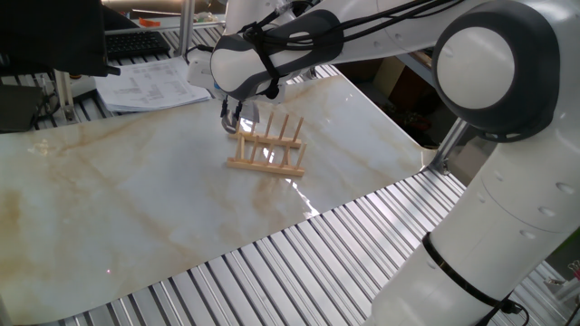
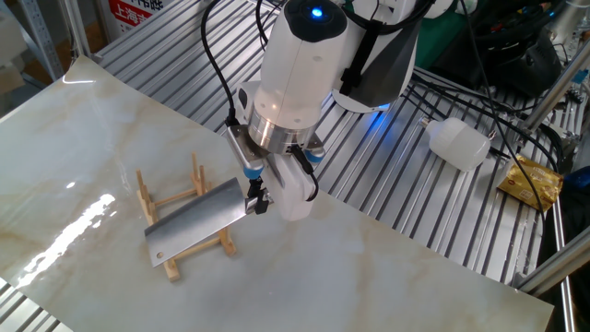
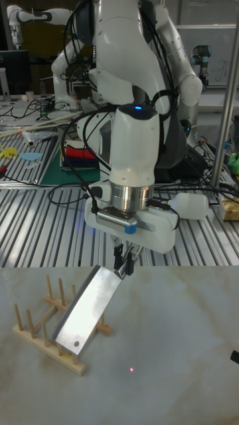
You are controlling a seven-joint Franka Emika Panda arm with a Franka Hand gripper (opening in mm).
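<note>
A cleaver with a broad, shiny metal blade (image 2: 198,223) slants down from my gripper (image 2: 259,196), whose dark fingers are shut on its handle end. Below and around the blade stands a small wooden rack (image 2: 172,268) with upright pegs. In the third exterior view the blade (image 3: 89,311) tilts down to the left across the rack (image 3: 48,356), hiding part of its pegs. Whether the blade touches the wood, I cannot tell. From the first exterior view the rack (image 1: 265,168) shows on the tabletop, while the arm mostly covers the gripper and cleaver.
The marbled tabletop (image 1: 118,208) is clear around the rack. Slatted metal decking (image 1: 299,263) borders it. A white bottle (image 2: 458,145) and a gold packet (image 2: 531,184) lie on the slats beside the arm. Papers (image 1: 152,86) lie beyond the table's far edge.
</note>
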